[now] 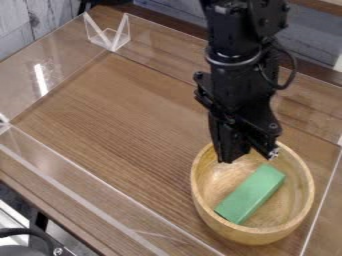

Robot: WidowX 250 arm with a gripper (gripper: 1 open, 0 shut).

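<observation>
My black gripper (pixel 241 151) hangs over the upper left part of a pale wooden bowl (pixel 291 220) at the lower right. It looks shut, with nothing visible between its fingers. In the bowl lies a green oblong block (pixel 249 196), apart from the fingertips. The arm hides much of the area behind it.
The wooden table (pixel 107 130) is mostly clear to the left. A clear acrylic stand is at the back left. Dark cables (pixel 27 236) lie at the lower left edge.
</observation>
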